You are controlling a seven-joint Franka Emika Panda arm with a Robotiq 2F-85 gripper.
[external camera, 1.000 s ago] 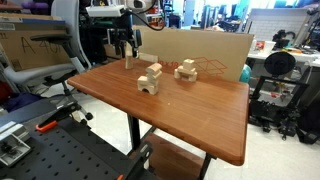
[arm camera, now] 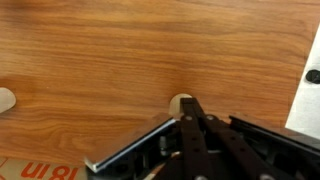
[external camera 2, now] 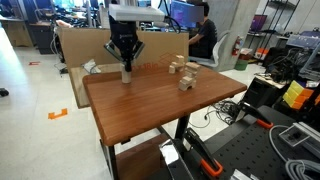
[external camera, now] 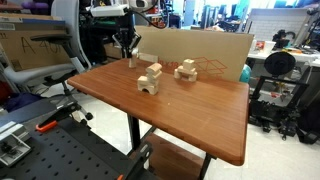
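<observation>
My gripper (external camera: pixel 127 54) is at the far left of the wooden table, pointing down over a pale upright wooden piece (external camera: pixel 133 62). In exterior view 2 the same piece (external camera 2: pixel 126 76) stands directly below the gripper (external camera 2: pixel 127 62). The wrist view shows its round pale top (arm camera: pixel 177 103), partly covered by the dark fingertips. The fingers look shut, with nothing visible between them. Whether the fingertips touch the piece cannot be told.
A stack of wooden blocks (external camera: pixel 149 79) stands mid-table, with another block group (external camera: pixel 187 70) farther back. A cardboard panel (external camera: pixel 205 48) borders the back edge. The table's right half (external camera: pixel 205 105) is clear.
The gripper has shifted slightly to the right in exterior view 1, and its fingers have closed. The block groups have stayed where they were.
</observation>
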